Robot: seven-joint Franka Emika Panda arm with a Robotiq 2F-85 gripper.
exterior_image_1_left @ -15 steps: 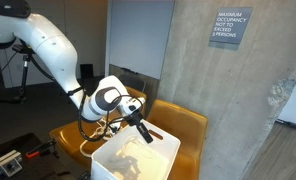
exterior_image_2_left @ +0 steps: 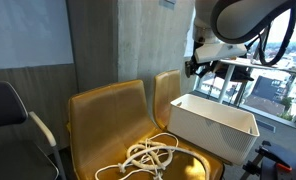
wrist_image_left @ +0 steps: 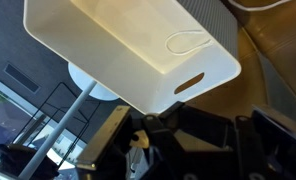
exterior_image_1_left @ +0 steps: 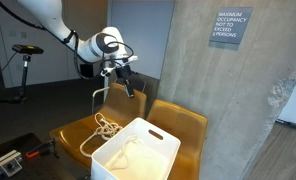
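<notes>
A white bin (exterior_image_1_left: 166, 135) stands on the tan seats, its open top facing up. Within it lies a pale cord (wrist_image_left: 188, 42), seen as a thin loop in the wrist view. More of the off-white rope (exterior_image_2_left: 148, 156) is spread in a loose tangle on the seat beside the bin. My gripper (exterior_image_1_left: 129, 94) is raised above the bin and rope, apart from both. It is shut, and nothing shows between its fingers.
Tan chair backs (exterior_image_2_left: 109, 122) rise behind the rope and the bin. A dark chair (exterior_image_2_left: 13, 135) is at the far left of the second exterior view. A concrete wall (exterior_image_1_left: 213, 80) stands behind the seats.
The arm has risen from low over the bin and drawn back to the left. Bin and rope on the seat look about the same; more of both is uncovered now.
</notes>
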